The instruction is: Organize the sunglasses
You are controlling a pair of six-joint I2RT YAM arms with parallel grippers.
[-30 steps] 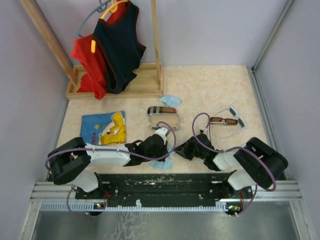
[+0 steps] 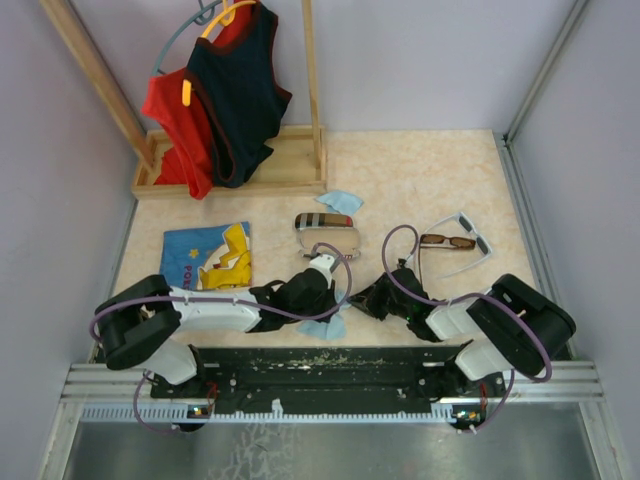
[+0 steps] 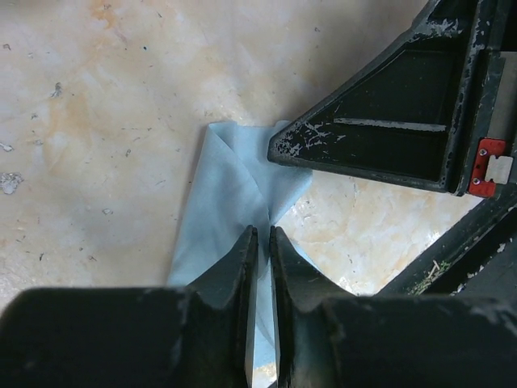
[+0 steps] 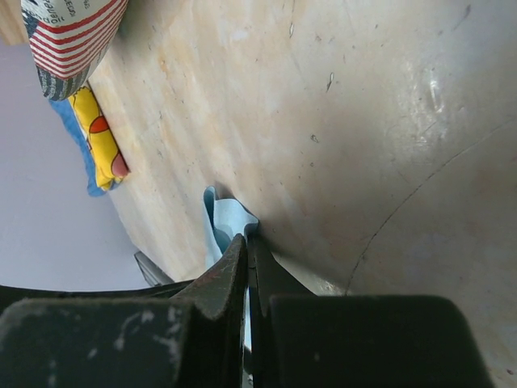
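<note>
A light blue cloth (image 3: 206,214) lies on the table front centre, under both grippers. My left gripper has its fingertips nearly together on a fold of it; whether they grip is unclear. My right gripper is shut at the cloth's corner, with a bit of fabric at its tips. Glasses cases (image 2: 325,222) lie at the centre, one striped. Brown sunglasses (image 2: 446,241) and white sunglasses (image 2: 470,230) lie at the right. A second blue cloth (image 2: 340,200) lies behind the cases.
A wooden rack (image 2: 312,90) with red and navy garments stands at back left. A blue bag (image 2: 185,255) with yellow cloth lies at the left. The back right of the table is clear.
Both arms and the objects stand almost exactly as before, with only very slight movement at the grippers.
</note>
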